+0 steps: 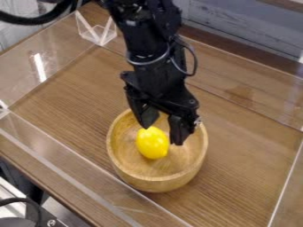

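Observation:
My black gripper (pixel 164 124) points down over a round tan bowl (pixel 166 176) in the middle of the table, with its two fingers apart above the bowl and nothing seen between them. A yellow oval object (pixel 153 144) lies in the bowl, just below the left finger; whether they touch I cannot tell.
Bare wooden table (pixel 71 106) surrounds the bowl on both sides. A clear plastic item (pixel 97 22) stands at the back left. A black cable (pixel 24 206) shows at the front left corner.

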